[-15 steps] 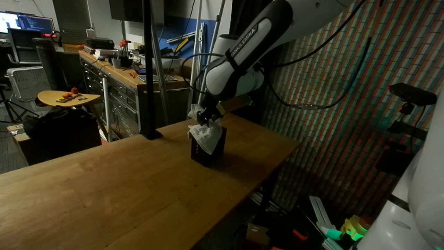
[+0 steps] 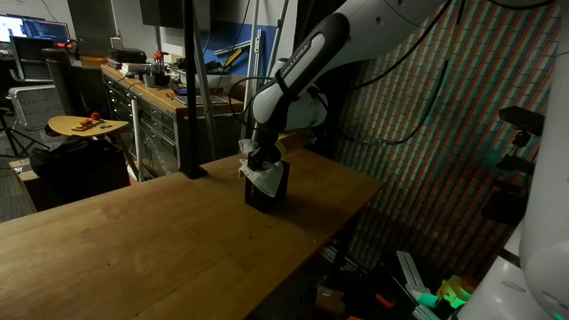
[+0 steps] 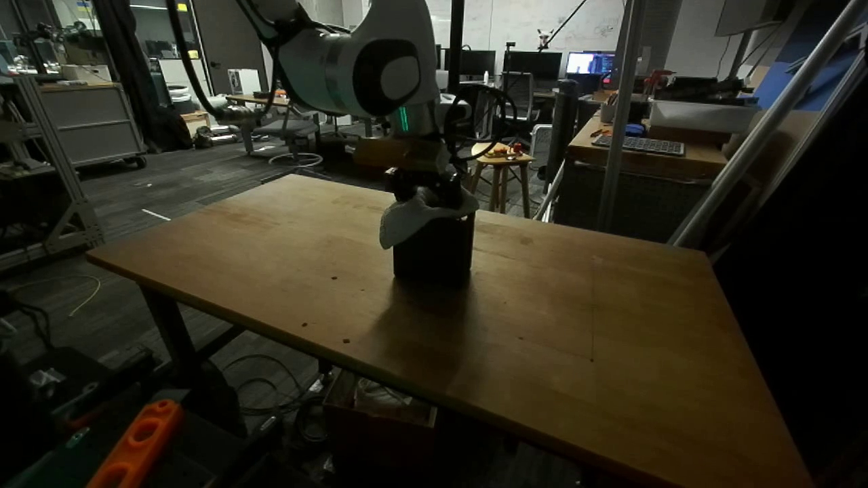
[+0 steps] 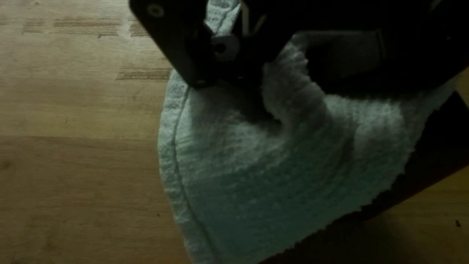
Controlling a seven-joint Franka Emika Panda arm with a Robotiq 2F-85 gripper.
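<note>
A white textured cloth point(image 2: 267, 178) is draped over the top of a black box point(image 2: 257, 198) on the wooden table. One flap of the cloth hangs down the box's side. My gripper point(image 2: 262, 162) points down into the cloth at the box top and is shut. In the wrist view the cloth point(image 4: 281, 189) bunches and dips around the dark fingers. Their tips are lost in shadow and folds, so whether cloth is pinched between them does not show. From the other side, the cloth point(image 3: 409, 218) spreads over the rim of the box point(image 3: 432, 252).
The table point(image 2: 133, 250) is otherwise bare, with wide free room around the box. A black post point(image 2: 190, 106) rises at its far edge. Beyond stands a workbench point(image 2: 160, 98) with tools on it.
The arm has come lower and shifted slightly left, taking the gripper deeper into the cloth. The cloth's top is pressed down somewhat; the box stays put.
</note>
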